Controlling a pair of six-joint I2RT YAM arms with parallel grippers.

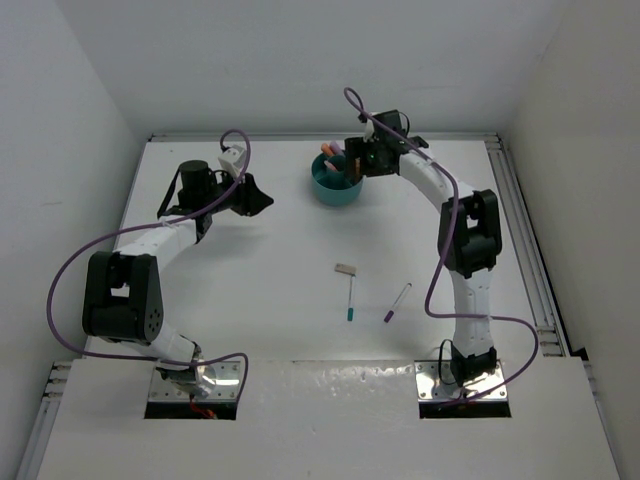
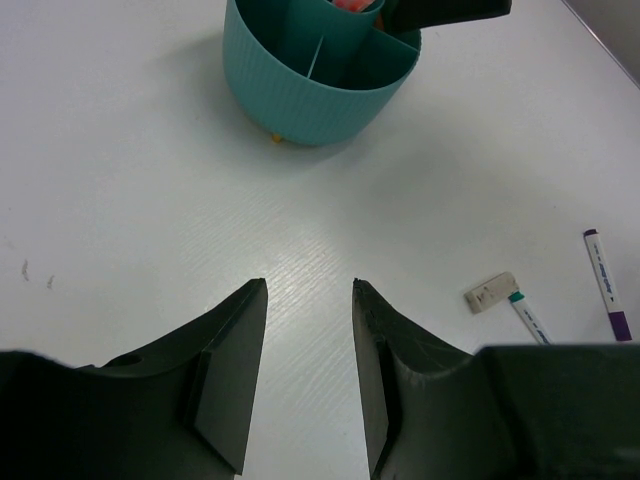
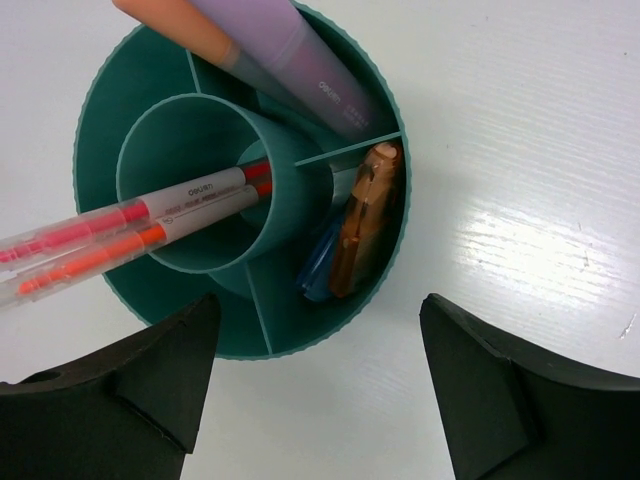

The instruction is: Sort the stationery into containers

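Note:
A teal divided holder [image 1: 337, 192] holds pink and orange pens [image 3: 190, 200], lilac and peach markers [image 3: 330, 85], plus brown and blue items [image 3: 365, 220]. My right gripper is open over its near rim, nothing between its fingers. My left gripper stands apart at the left side of the table, its fingertips parted with nothing between. On the front table lie a small beige block [image 2: 490, 292], a pen with teal end [image 1: 350, 299] and a pen with purple end [image 2: 605, 280].
The white table [image 1: 260, 300] is clear at its middle and left. Rails edge it at the back and sides.

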